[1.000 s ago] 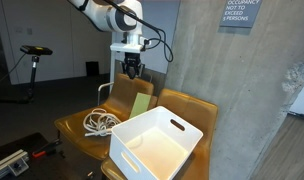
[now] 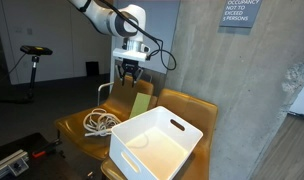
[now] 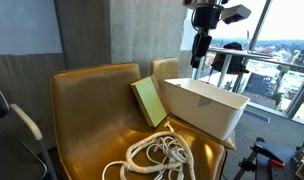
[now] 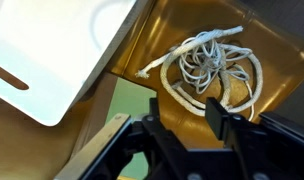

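My gripper stands open above the chairs, and nothing shows between its fingers. Below it in the wrist view, a coiled white rope [image 4: 254, 82] with a bundle of thinner cord lies on a brown chair seat [image 4: 177, 30]. A green, book-like block [image 3: 148, 101] leans upright against the chair back beside the rope. On the neighbouring seat sits a large white box [image 2: 152, 150], open at the top and with handle slots. In exterior view 1 the gripper [image 2: 128, 82] hangs high over the area of the block and rope, apart from both.
Brown chair backs [image 3: 92, 95] rise behind the seats, with a concrete wall [image 2: 227, 75] behind them. A dark chair with a metal armrest [image 3: 27, 122] stands at the left of exterior view 2. Inside the white box, the visible floor is bare.
Over the last second my gripper moved down in exterior view 1. The rope, block and box have stayed in place.
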